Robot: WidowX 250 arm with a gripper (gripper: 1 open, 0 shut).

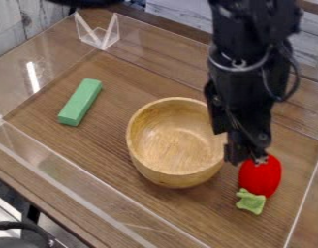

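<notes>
My gripper (237, 136) hangs over the right side of the yellow bowl (171, 140), its dark fingers pointing down and apart, open. A red round object (259, 173) with a small green piece (250, 202) at its lower end lies right of the bowl, below the gripper. A green bar (80, 102) lies on the wooden table at the left.
A clear wire-like holder (96, 31) stands at the back left. The table (136, 218) is bare in front of the bowl and between the bar and the back. A dark object (13, 237) sits at the lower left edge.
</notes>
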